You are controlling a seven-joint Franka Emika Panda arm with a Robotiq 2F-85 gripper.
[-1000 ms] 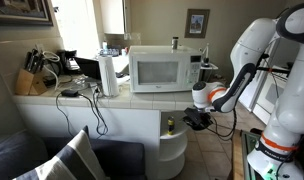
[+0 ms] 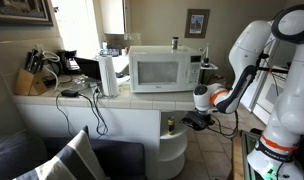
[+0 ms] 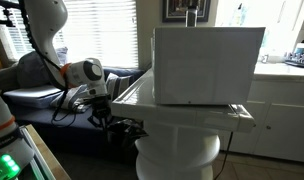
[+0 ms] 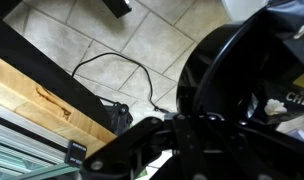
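In the wrist view a black, round-rimmed object (image 4: 220,62) rises from between the fingers, its curved wall close to the camera. My gripper is shut on it, though the fingertips are mostly dark and hard to make out. From exterior view 1, the gripper (image 2: 198,122) hangs low, right of the white rounded shelf (image 2: 172,144) and below counter height. Seen from exterior view 2, the gripper (image 3: 100,112) is a dark shape against the dark sofa, so the held object's outline is unclear there.
A small dark bottle (image 2: 171,127) stands on the shelf. Above it, a white microwave (image 2: 164,70) sits on the counter. Tiled floor (image 4: 117,45) with a black cable (image 4: 144,72) lies below the gripper; a wooden edge (image 4: 42,105) borders it at left.
The arm has shifted slightly down in exterior view 1. Counter items and shelf look unmoved.
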